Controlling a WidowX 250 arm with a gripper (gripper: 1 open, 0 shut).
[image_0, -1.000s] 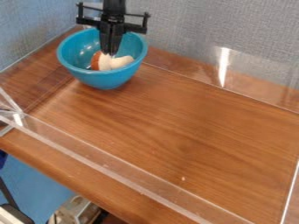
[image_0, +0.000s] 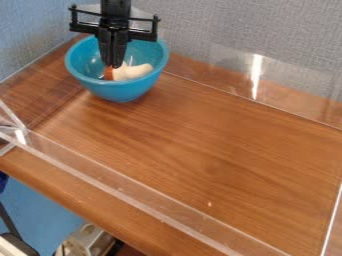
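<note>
A teal bowl (image_0: 120, 87) stands at the upper left of the wooden tray floor. Inside it lie a pale, cream-coloured piece (image_0: 135, 71) and, to its left, an orange item partly hidden behind my gripper's fingers. My black gripper (image_0: 115, 59) hangs down into the bowl over these items, its fingers close together. I cannot make out anything held between them.
Low clear walls (image_0: 255, 80) edge the wooden floor, with grey textured panels behind. The middle and right of the floor are clear. A metal fitting (image_0: 86, 240) sits outside at the bottom left.
My gripper has moved left over the bowl, from its right-centre toward the middle, and shifted slightly. The bowl appears to stay in place.
</note>
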